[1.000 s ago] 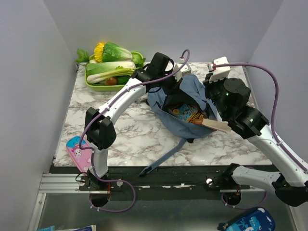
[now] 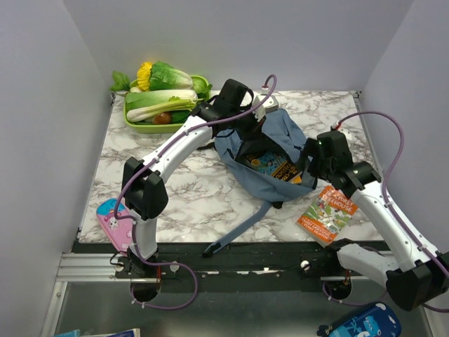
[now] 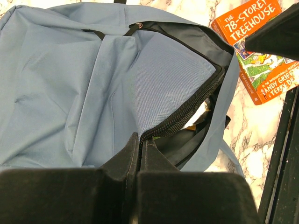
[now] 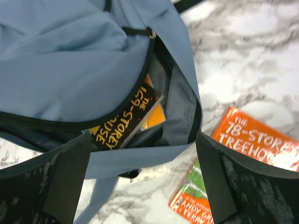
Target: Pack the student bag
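Note:
The blue-grey student bag (image 2: 256, 186) lies on the marble table with its mouth open. Inside, a black-covered book (image 4: 124, 121) shows, with an orange one partly hidden behind it. My left gripper is shut on the black-zipped edge of the bag's flap (image 3: 173, 88), holding it up. Above the right side of the mouth, my right gripper is open, with no book between its fingers. An orange book, "The 78-Storey Treehouse" (image 2: 327, 214), lies flat on the table, outside the bag at its right.
A pink and blue case (image 2: 116, 225) lies at the front left. A green basket (image 2: 158, 128) of vegetables stands at the back left. Below the table edge are a blue case (image 2: 365, 323) and more books (image 2: 123, 333). The left-middle tabletop is clear.
The orange book stood tilted at the bag's right rim beneath my right gripper; now it lies flat on the table. My right gripper dropped the orange book, and it fell beside the bag, not into it. My right gripper has come lower and forward. The left arm has stayed still.

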